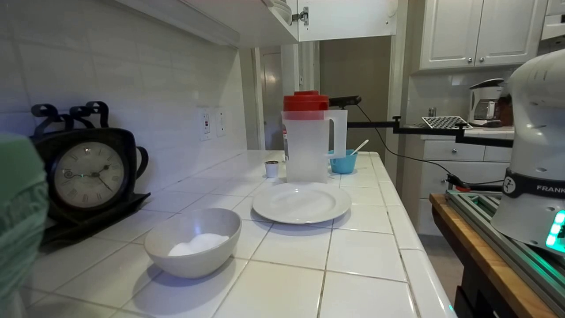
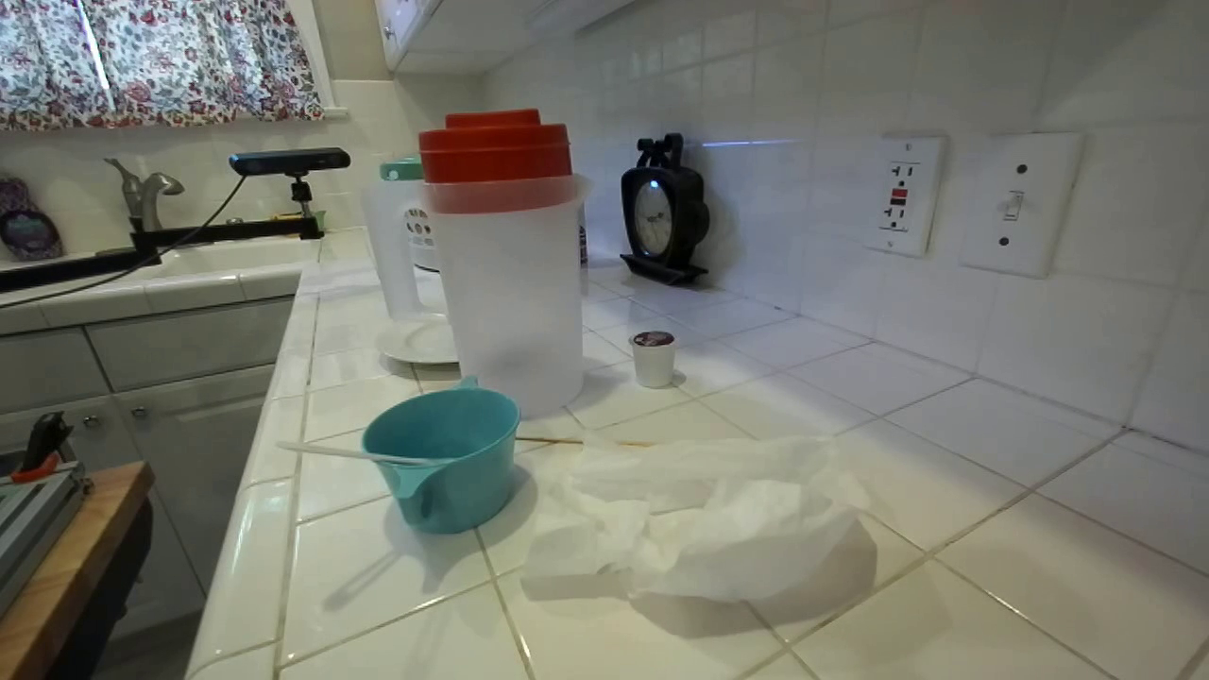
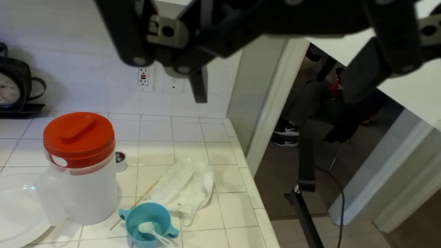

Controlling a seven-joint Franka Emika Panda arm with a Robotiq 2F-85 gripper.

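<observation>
In the wrist view my gripper stands open, its two dark fingers [image 3: 200, 89] far apart and nothing between them. It is raised above the counter, clear of every object; neither exterior view shows it. A frosted pitcher with a red lid [image 1: 307, 143] stands upright behind a white plate [image 1: 302, 203]. Beyond the pitcher sits a small blue cup [image 2: 448, 459] with a white spoon [image 2: 351, 453] resting in it. A crumpled white paper or cloth [image 2: 725, 533] lies beside the cup. Near the pitcher is a small white pod [image 2: 654, 361].
A grey bowl [image 1: 193, 244] with white contents sits at the near end, by a black clock [image 1: 87, 175] against the wall. A thin stick [image 3: 134, 204] lies by the cup. Overhead, a cabinet door [image 1: 347, 20] hangs open. The counter's near right tiles are bare.
</observation>
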